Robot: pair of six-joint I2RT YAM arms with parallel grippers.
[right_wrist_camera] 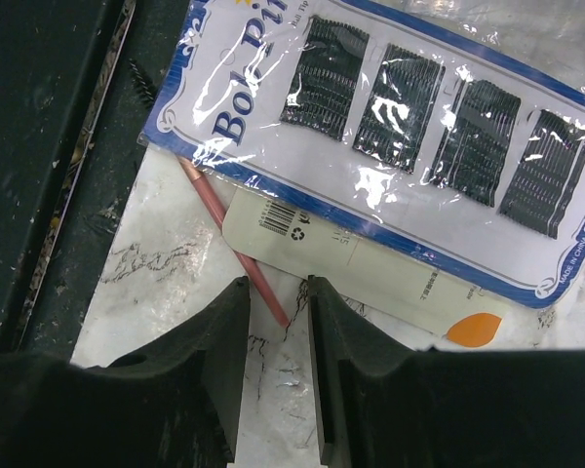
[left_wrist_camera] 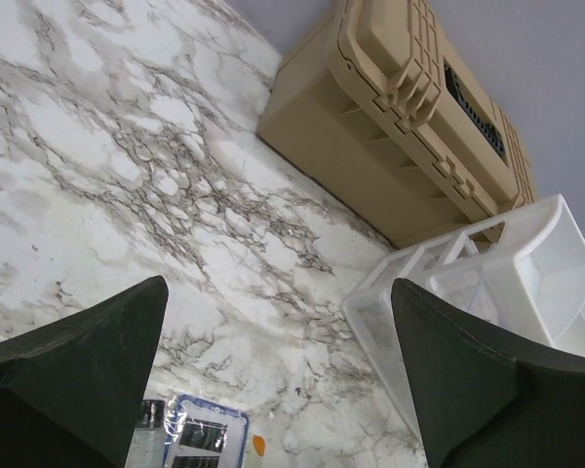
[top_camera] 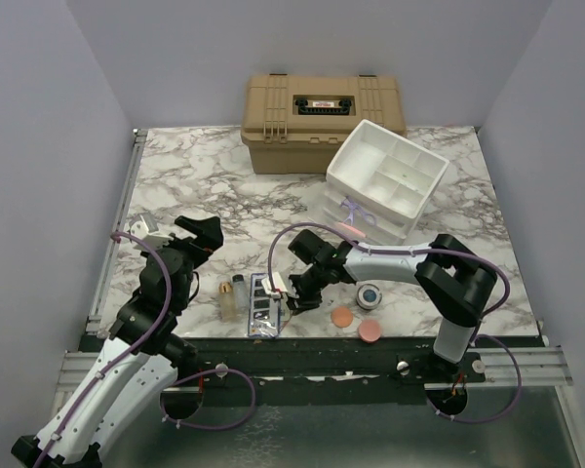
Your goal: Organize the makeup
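Observation:
My right gripper hangs low over a thin pink pencil or brush [right_wrist_camera: 214, 207], which lies beside a Bob Pin pack [right_wrist_camera: 390, 136] and a cream card [right_wrist_camera: 351, 278]; its fingers stand slightly apart, with the pencil's lower end near the tips. My left gripper is open above the bare marble at the left. Two small bottles [top_camera: 228, 301] [top_camera: 240, 292] lie left of the pack. An orange disc [top_camera: 342, 317], a pink disc [top_camera: 369, 331] and a round jar [top_camera: 369, 296] lie to the right. The white-and-clear organizer [top_camera: 385, 171] stands at back right.
A tan case [top_camera: 322, 136] stands along the back wall. The marble table [top_camera: 185, 166] is clear at back left. Its dark front edge [right_wrist_camera: 39, 117] runs close beside the pack and pencil.

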